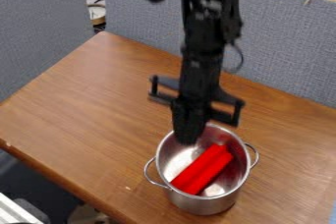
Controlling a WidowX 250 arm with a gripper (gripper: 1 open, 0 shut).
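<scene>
A steel pot (221, 197) with two wire handles stands near the front right of the wooden table. Inside it a red elongated object (202, 169) lies at a slant on the pale bottom. My black gripper (187, 136) is blurred above the pot's back left rim, its lower tip over the opening and apart from the red object. It looks shut, with nothing visible between its fingers.
The wooden table (79, 100) is bare to the left and behind the pot. Grey padded panels (282, 46) border it at the back and left. White items lie off the table at the lower left.
</scene>
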